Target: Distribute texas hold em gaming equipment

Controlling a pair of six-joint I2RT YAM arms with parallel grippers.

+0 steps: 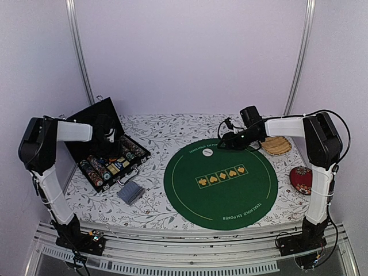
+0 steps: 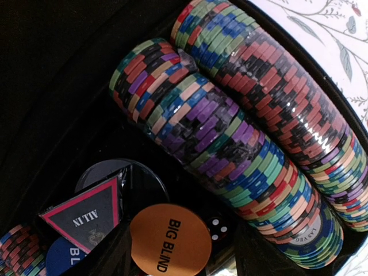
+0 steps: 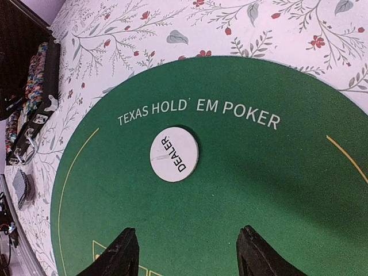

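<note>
An open black chip case (image 1: 86, 123) is at the left, holding stacks of poker chips (image 2: 218, 144), an ALL IN marker (image 2: 83, 213), dice (image 2: 217, 229) and an orange BIG BLIND button (image 2: 169, 238). My left gripper is low over that button, fingers apart on either side; whether it touches cannot be told. A white DEALER button (image 3: 174, 154) lies on the green poker mat (image 1: 221, 201). My right gripper hangs over the mat near it, fingers open and empty.
A grey card stack (image 1: 131, 192) lies beside the case. A wooden basket (image 1: 279, 146) and a red round item (image 1: 301, 179) are at the right. Patterned table (image 1: 144, 123) is bare between case and mat.
</note>
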